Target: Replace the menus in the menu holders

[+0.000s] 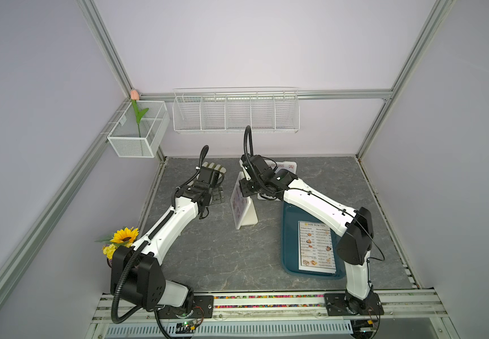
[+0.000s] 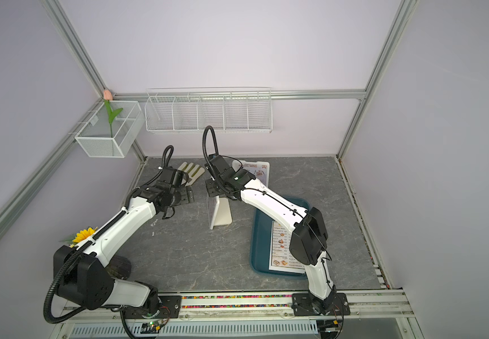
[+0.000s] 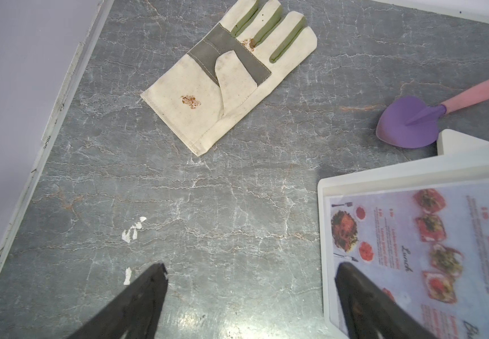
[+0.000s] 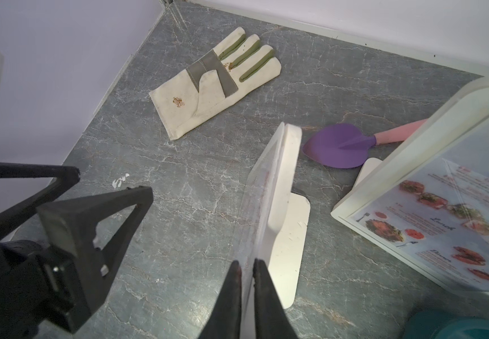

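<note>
One white menu holder (image 1: 237,206) stands mid-table, its printed menu (image 3: 391,237) facing left. A second holder (image 4: 425,226) with a food menu stands behind and to the right. My right gripper is shut at the near holder's upper edge; a thin pale strip shows between its fingers, and whether it is pinched sheet or holder edge behind I cannot tell. Left of that holder, my left gripper stands open above bare table, nothing between its fingers. A fresh-looking menu sheet (image 1: 316,245) lies on the blue tray (image 1: 290,267) at the right.
A work glove (image 3: 199,113) lies at the back left. Behind the near holder is a purple trowel (image 4: 339,145) with a pink handle. Sunflowers (image 1: 124,236) stand by the left arm. The front middle of the table is clear.
</note>
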